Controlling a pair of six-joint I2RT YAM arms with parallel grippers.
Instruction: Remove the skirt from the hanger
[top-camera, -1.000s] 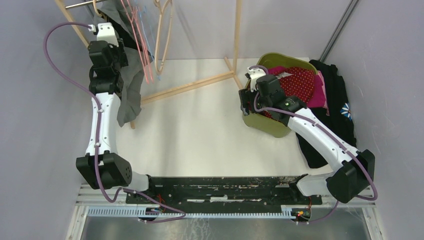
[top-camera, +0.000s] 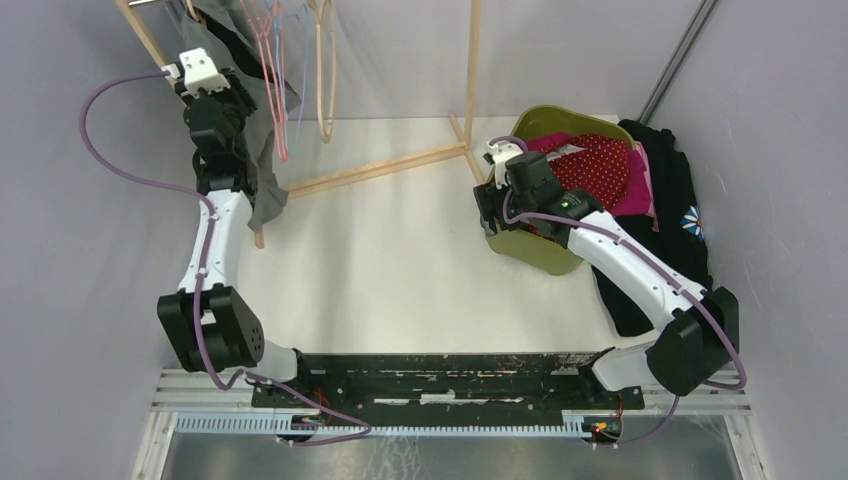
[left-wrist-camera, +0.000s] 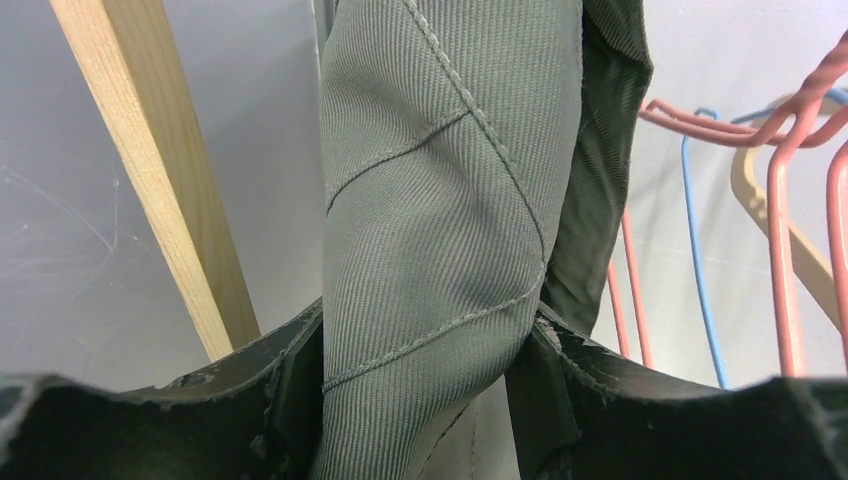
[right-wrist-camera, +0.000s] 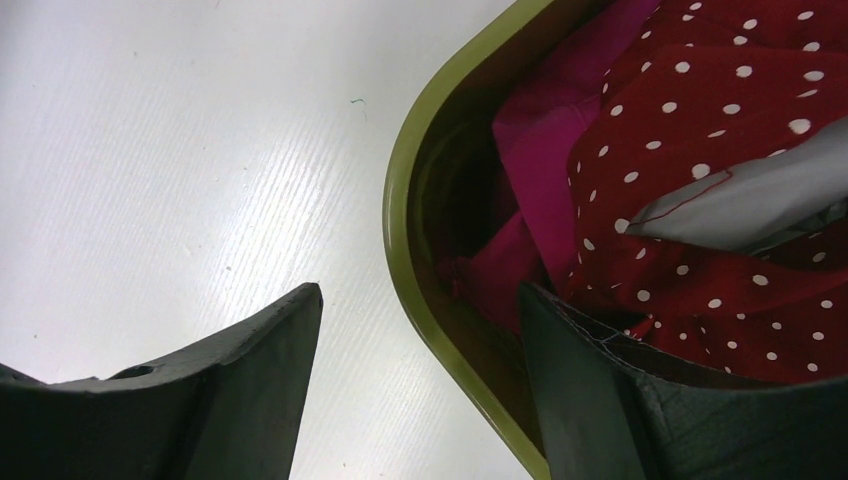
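Note:
A grey skirt (top-camera: 266, 195) hangs at the left end of the rack in the top view, partly hidden behind my left arm. In the left wrist view the grey fabric (left-wrist-camera: 440, 220) fills the middle, with seams running across it. My left gripper is shut on this cloth, a finger on either side. The hanger bearing the skirt is mostly out of view. My right gripper is open at the green basket's left rim (right-wrist-camera: 397, 215), one finger outside over the table and the other over the basket's inside, with nothing held.
Pink hangers (top-camera: 271, 75), a blue hanger and a wooden hanger (top-camera: 326, 90) hang right of the skirt. The basket (top-camera: 545, 255) holds a red dotted cloth (top-camera: 600, 170). Black clothing (top-camera: 690, 255) lies beside it. The middle of the table is clear.
The neighbouring hangers swung left. The right arm moved only slightly.

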